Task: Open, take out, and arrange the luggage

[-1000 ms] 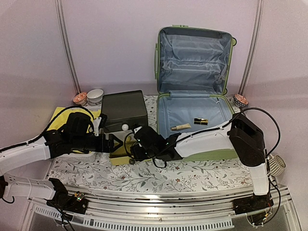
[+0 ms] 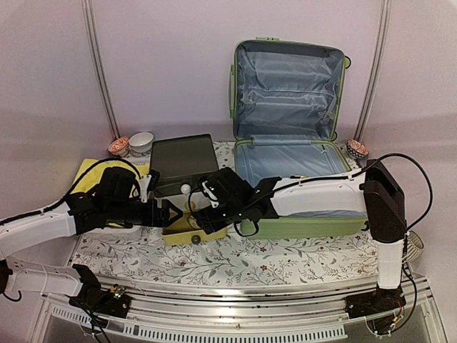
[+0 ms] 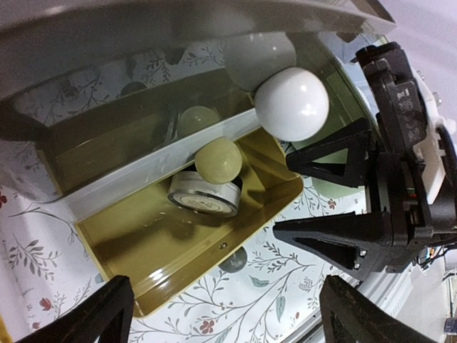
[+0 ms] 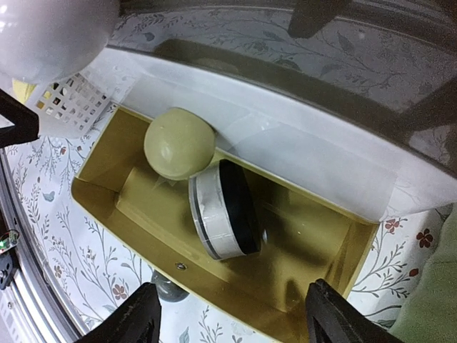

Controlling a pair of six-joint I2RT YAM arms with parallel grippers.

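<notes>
The open green suitcase [image 2: 300, 227] with blue lining stands at the right, its lid raised; my right arm covers much of its base. A yellow drawer [image 3: 164, 236] is pulled out of the dark cabinet [image 2: 184, 158]. Inside the drawer a round silver-and-black tin [image 4: 223, 211] leans on its edge in the right wrist view. My right gripper is above the drawer, its fingers apart and nothing between them. My left gripper [image 2: 170, 213] is open and empty at the drawer's left side, facing the right one.
A white knob [image 3: 293, 103] and a yellowish knob [image 3: 218, 160] stick out above the drawer; a grey knob [image 2: 196, 239] is on its front. White and orange bowls [image 2: 141, 141] stand at the back left. A yellow cloth [image 2: 89, 175] lies left. The front tabletop is clear.
My right forearm has shifted right and now hides the tube and the black-and-gold item seen in the suitcase before. The right gripper moved slightly over the drawer. The left arm stayed put.
</notes>
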